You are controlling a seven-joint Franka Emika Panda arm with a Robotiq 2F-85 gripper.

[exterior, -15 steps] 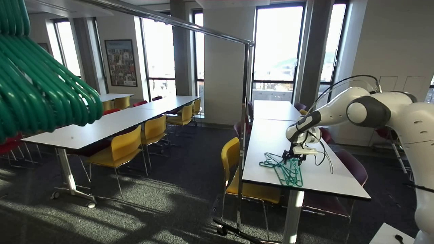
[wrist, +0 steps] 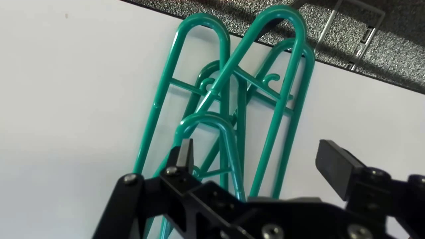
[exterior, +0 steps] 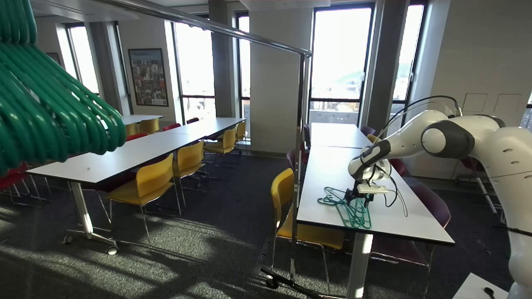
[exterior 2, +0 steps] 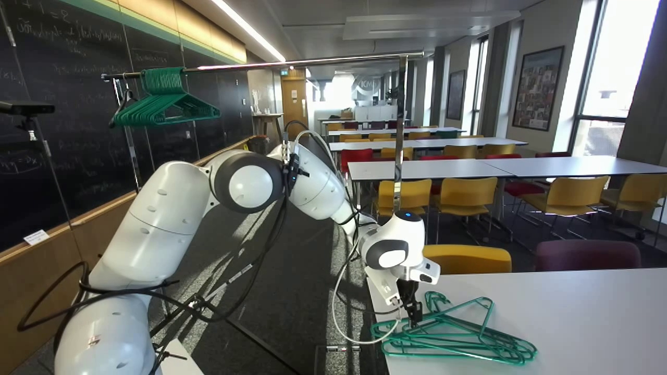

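Observation:
Several green plastic hangers (wrist: 152, 119) lie in a tangled pile on the white table (wrist: 79, 79), close to its edge. Over them, my gripper is open, its two fingers wide apart. In the wrist view, the left finger (wrist: 185, 155) overlaps the rounded end of one hanger, while the right finger (wrist: 338, 167) has bare table beneath it. Exterior view 2 has the gripper (exterior 2: 412, 315) low at one side of the pile of hangers (exterior 2: 481, 344). Whether a fingertip touches a hanger cannot be told. The gripper's body hides the lower part of the pile.
A metal clothes rail (exterior 2: 300, 63) carries a tight bunch of green hangers (exterior 2: 165, 106). Its upright post (exterior: 299, 149) stands beside the table's edge. A yellow chair (exterior: 282, 192) is close by. Most of the tabletop (exterior: 331, 154) beyond the pile is clear.
The arm has come down slightly, bringing the gripper lower and a little leftward over the hangers in exterior view 1. The pile looks unmoved.

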